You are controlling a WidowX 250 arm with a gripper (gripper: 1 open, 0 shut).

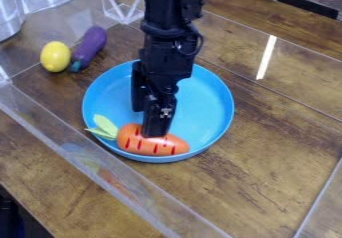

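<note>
My black gripper (pixel 150 117) hangs open over the front half of a blue plate (pixel 207 97), its tips low at a toy carrot (pixel 162 145). The orange carrot with red slashes and pale green leaves lies at the plate's front. The dark fingers overlap its upper edge; whether they touch it is hard to tell.
A yellow lemon (pixel 56 55) and a purple eggplant (pixel 86 50) lie on the wooden table (pixel 267 162) left of the plate, at the back. A transparent strip runs along the lower left. The right side of the table is clear.
</note>
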